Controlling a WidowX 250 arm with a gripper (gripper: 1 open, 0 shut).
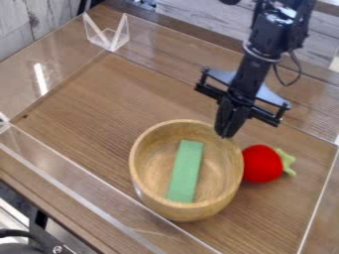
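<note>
A tan bowl (154, 169) sits on the wooden table, with a long green block (184, 174) lying inside it. A red tomato-like object with a light green top (261, 164) lies right of the bowl, touching or very near it. The black gripper (229, 129) is above the back rim of the bowl, its tip pointing down and shut, with nothing visible in it.
A clear plastic object (109, 32) stands at the back left. The wooden table (79, 109) is open left of and behind the bowl, with edges along the lower left and right.
</note>
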